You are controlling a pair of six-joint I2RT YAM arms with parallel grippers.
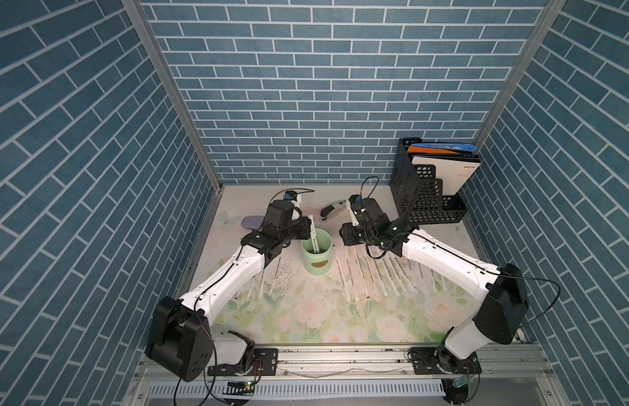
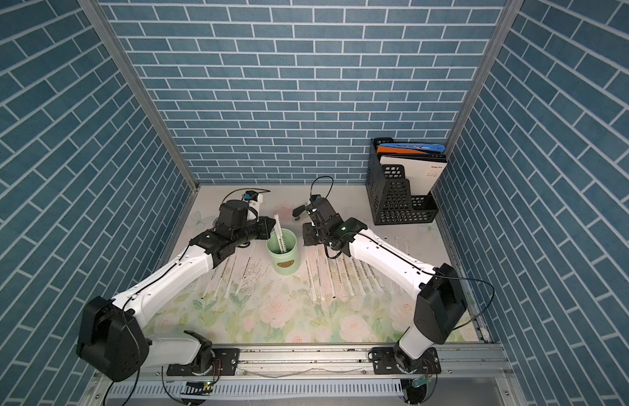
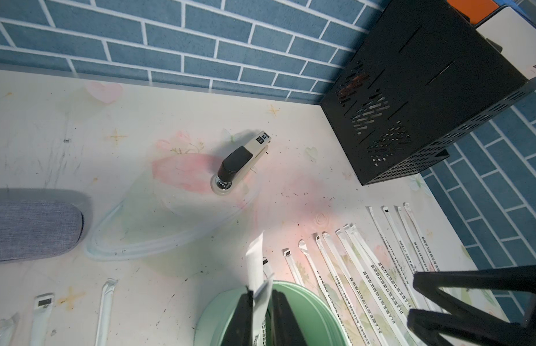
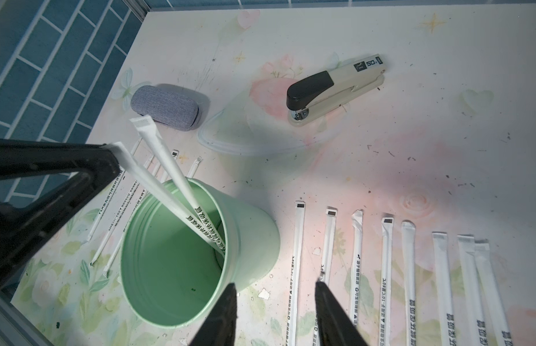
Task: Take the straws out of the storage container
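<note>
The green storage container (image 4: 253, 248) stands mid-table with wrapped straws (image 4: 164, 155) leaning in it, their tops above the rim. My left gripper is at those tops, a white straw end between or against its fingertips; whether it grips cannot be told. My right gripper hangs just right of the container above loose straws, fingers apart with nothing seen held. More wrapped straws (image 4: 386, 271) lie in rows on the table on both sides of the container.
A stapler (image 4: 337, 86) and a grey case (image 4: 164, 106) lie behind the container. A black file rack (image 1: 422, 203) with folders stands at the back right. The floral front of the table is mostly clear.
</note>
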